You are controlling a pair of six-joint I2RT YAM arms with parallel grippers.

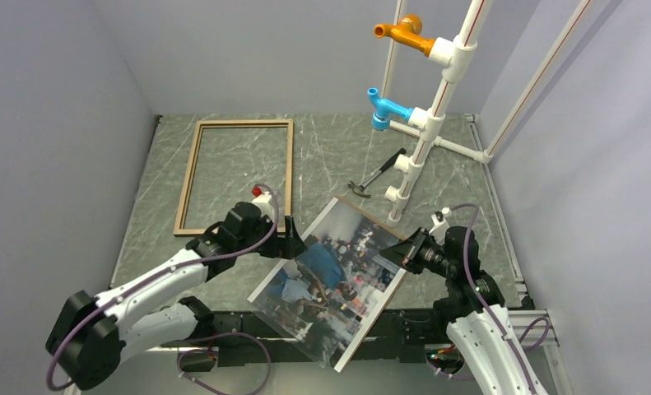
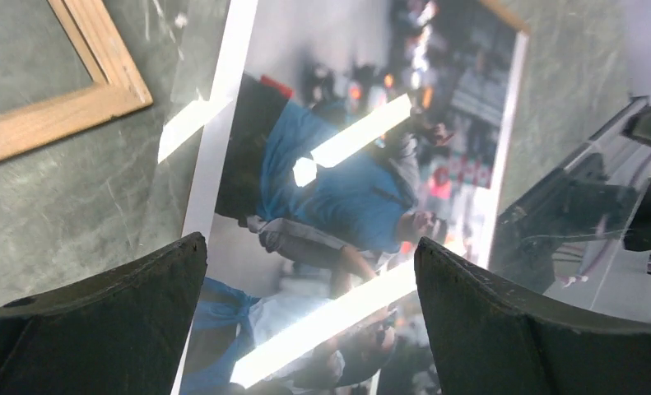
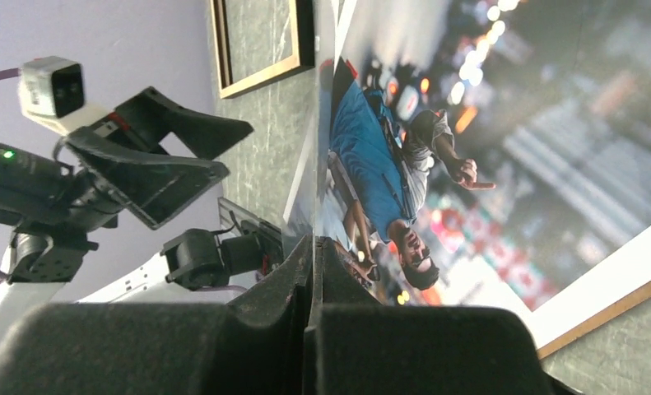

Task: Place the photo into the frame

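The large photo (image 1: 342,271) with its white border lies askew at the table's front, on a brown backing. A thin clear sheet (image 3: 325,107) stands nearly edge-on over it in the right wrist view. My right gripper is shut on that sheet, above the photo's right side. My left gripper is open, hovering over the photo's left part with nothing visible between its fingers. The empty wooden frame (image 1: 290,164) lies flat at the back left, one corner near the left gripper. Most of the sheet's outline is hard to see from above.
A hammer (image 1: 377,171) lies behind the photo. White pipes (image 1: 420,152) with a blue tap (image 1: 388,107) and an orange tap (image 1: 404,34) rise at the back right. Bare table shows inside the frame.
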